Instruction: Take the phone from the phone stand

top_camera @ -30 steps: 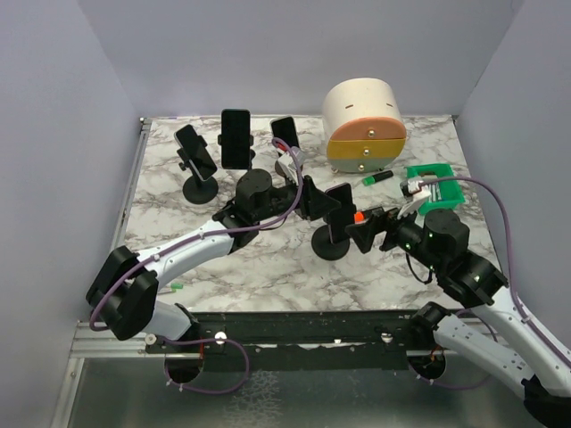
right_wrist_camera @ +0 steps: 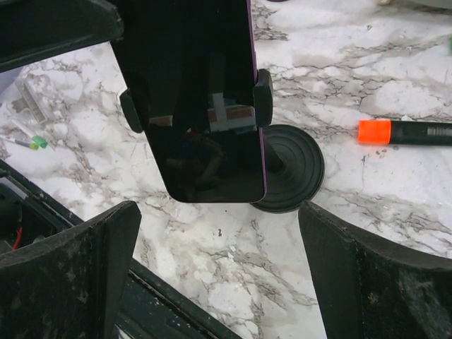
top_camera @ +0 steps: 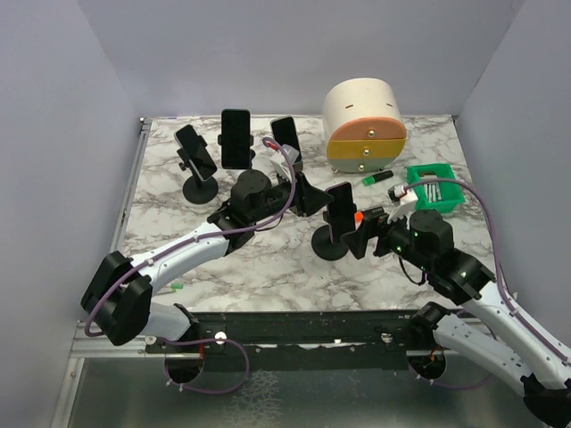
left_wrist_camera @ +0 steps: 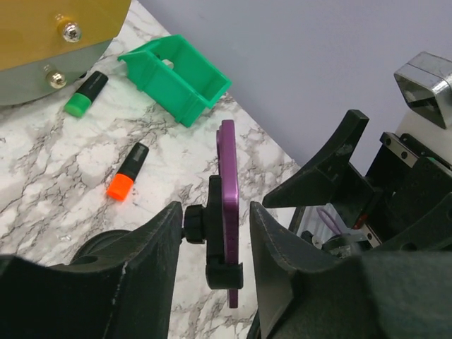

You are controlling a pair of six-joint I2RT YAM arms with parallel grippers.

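Note:
The phone (top_camera: 339, 207) stands upright in its black stand (top_camera: 328, 246) at the middle right; in the right wrist view its dark screen (right_wrist_camera: 201, 155) faces me, clamped at the sides, above the round base (right_wrist_camera: 296, 183). My left gripper (top_camera: 312, 194) is just left of the phone, and in the left wrist view its part-open fingers (left_wrist_camera: 282, 282) straddle the purple-edged phone (left_wrist_camera: 229, 198), with a visible gap. My right gripper (top_camera: 370, 234) is open at the phone's right front; in the right wrist view its fingertips (right_wrist_camera: 113, 233) are spread below the phone's lower edge.
Three more phones on stands (top_camera: 235, 134) stand at the back left. A rounded drawer box (top_camera: 364, 111), green and orange markers (left_wrist_camera: 127, 169), and a green bin (left_wrist_camera: 176, 78) are at the back right. The front left of the table is fairly clear.
The right gripper has shifted slightly left and toward the front, in front of the phone's right side. The left gripper has moved a little, staying beside the phone, which stands in place.

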